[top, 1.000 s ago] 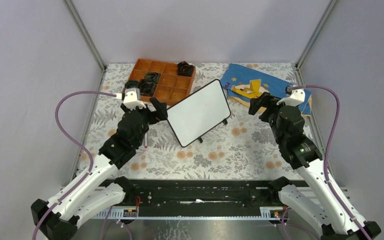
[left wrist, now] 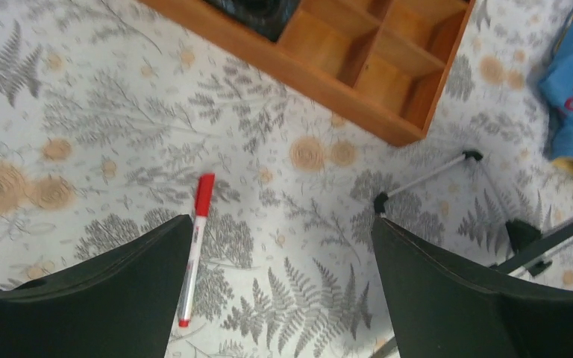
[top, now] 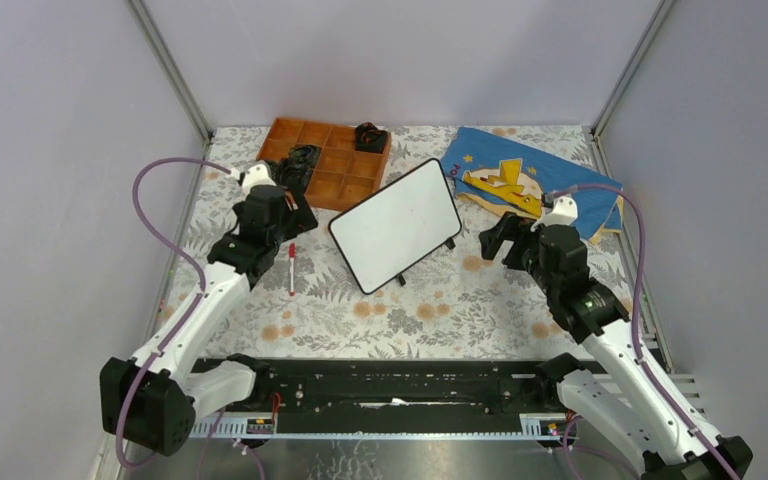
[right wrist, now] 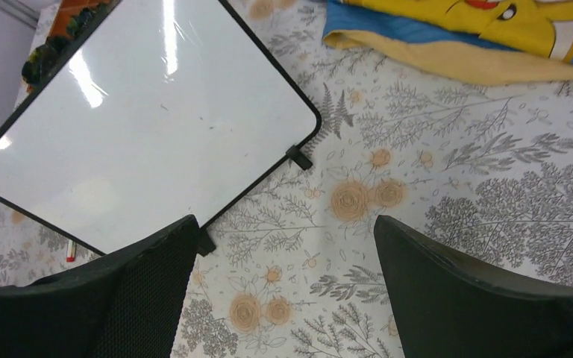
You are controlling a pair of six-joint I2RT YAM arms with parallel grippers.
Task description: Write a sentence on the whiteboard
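Note:
Tilted on its stand, the blank whiteboard [top: 396, 226] occupies the middle of the table; much of its white face [right wrist: 157, 112] shows in the right wrist view. A white marker with a red cap [top: 292, 270] lies flat on the table left of the board. In the left wrist view this marker [left wrist: 195, 250] appears beyond the left finger, which covers none of its red ends. My left gripper is open above the table, nothing between its fingers. Open and empty too, my right gripper hovers right of the board, over bare tablecloth.
Behind and left of the board sits an orange compartment box [top: 332, 185] holding dark items. A blue cloth with a yellow figure [top: 505, 170] lies at the back right. The table's front part is free.
My left gripper has swung left and turned, away from the board's left corner, uncovering more of the marker. The right gripper has moved slightly left and toward the table's front. Board and marker have stayed put.

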